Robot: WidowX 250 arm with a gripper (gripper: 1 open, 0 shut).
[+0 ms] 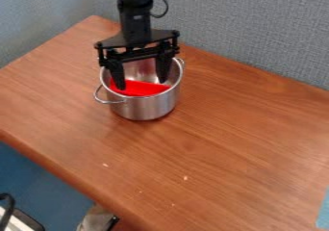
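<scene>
A black gripper [139, 72] hangs over a steel pot [141, 107] with side handles, its two fingers spread apart at the pot's opening, their tips reaching inside the rim. A red object [139, 88] lies inside the pot below the fingers. Whether anything is between the fingertips is hard to tell, but they look empty.
The wooden table [238, 148] is bare to the right and in front of the pot. A grey wall stands behind. The table's left front edge drops to a blue floor with a cable and some objects at lower left.
</scene>
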